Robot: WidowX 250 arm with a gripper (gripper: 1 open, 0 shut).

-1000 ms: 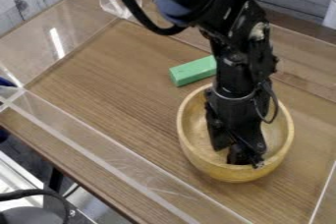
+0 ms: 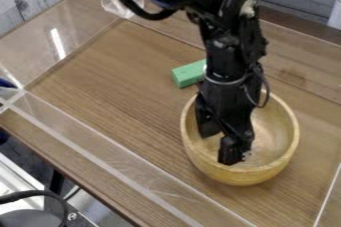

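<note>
My black gripper [image 2: 226, 133] reaches down into a wooden bowl [image 2: 277, 166] on the right part of the table, its fingers inside the bowl. The fingers stand apart; I see nothing clearly held between them, though the dark parts overlap. A green block [image 2: 186, 75] lies just behind the bowl to the left, partly behind the arm.
The wooden table [image 2: 107, 112] is clear to the left of the bowl. Clear plastic panels border it near the edges. A dark cable and metal frame sit off the lower left edge, and a pale wall stands at the back.
My gripper has risen slightly and moved left within the bowl over the last second. The bowl and the green block look about where they were.
</note>
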